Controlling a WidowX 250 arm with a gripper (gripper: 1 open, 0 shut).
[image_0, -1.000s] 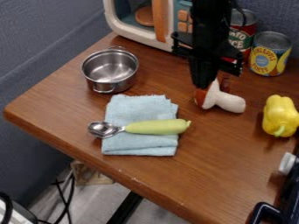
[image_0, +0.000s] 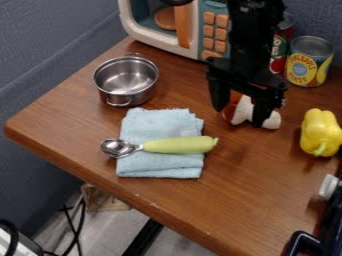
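My black gripper (image_0: 243, 100) is low over a red and white object (image_0: 265, 118) lying on the wooden table, right of the blue cloth. The gripper's body hides much of that object, and I cannot tell how far its fingers are apart or whether they touch it. An ice cream scoop with a pale green handle (image_0: 181, 145) lies on the folded cloth (image_0: 158, 171).
A steel pot (image_0: 127, 79) stands at the left, a toy microwave (image_0: 155, 30) at the back. Cans (image_0: 309, 62) stand at back right, a yellow pepper (image_0: 319, 133) at right. The table's front (image_0: 241, 210) is clear.
My gripper has come down onto the red and white object, hiding more of it.
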